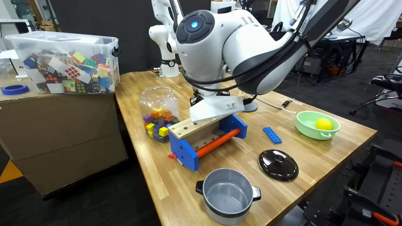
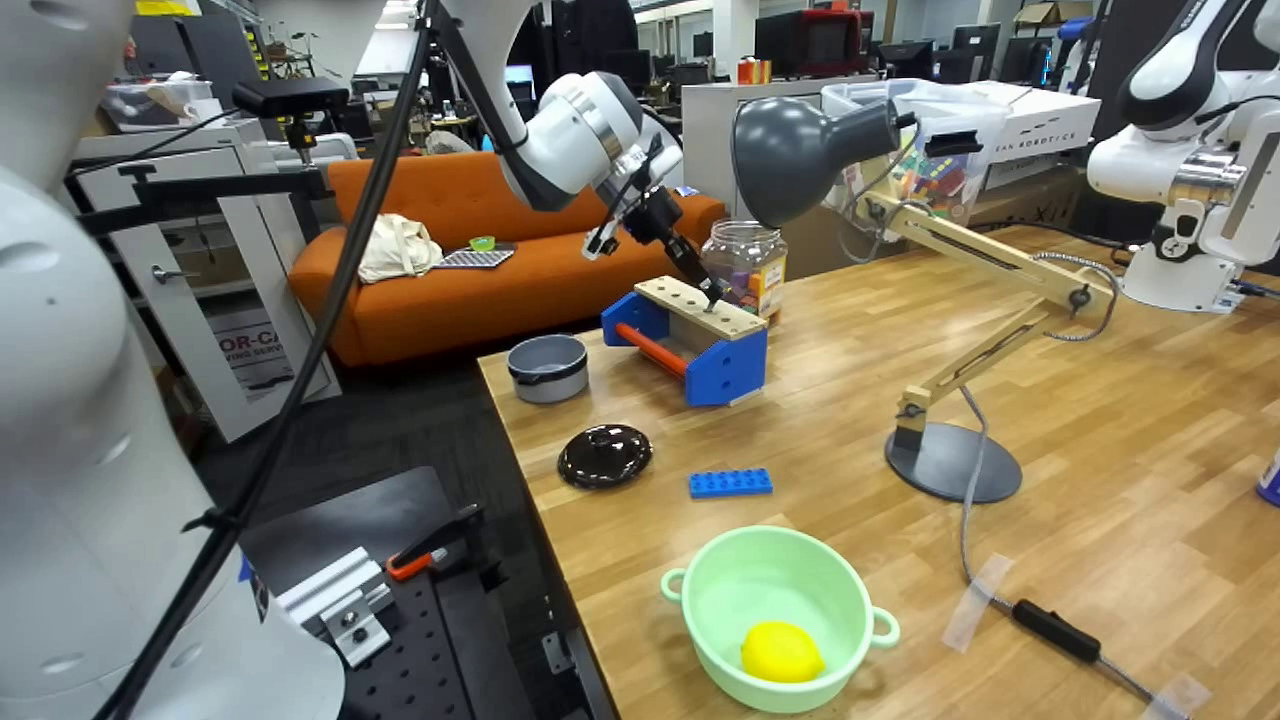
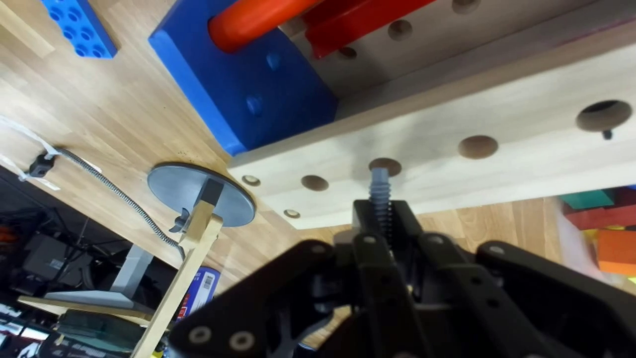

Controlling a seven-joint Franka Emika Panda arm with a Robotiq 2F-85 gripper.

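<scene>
The toy workbench has blue side panels [image 1: 183,153], a red-orange bar [image 1: 218,143] and a pale wooden top plank [image 3: 524,140] with a row of holes. In the wrist view my gripper is shut on a grey, ridged, screw-like peg [image 3: 380,190]. The peg's far end overlaps one plank hole [image 3: 387,164]; how deep it sits, if at all, I cannot tell. Exterior view 2 has the gripper [image 2: 711,292] slanting down to the plank from behind. A white plate on the wrist hides the fingers in exterior view 1.
Beside the workbench stands a clear jar of coloured blocks [image 1: 160,113]. A grey pot [image 1: 228,194], black lid [image 1: 278,165], blue brick [image 1: 272,135] and green bowl [image 1: 307,124] with a yellow lemon occupy the near table. A lamp [image 2: 960,462] stands near the workbench.
</scene>
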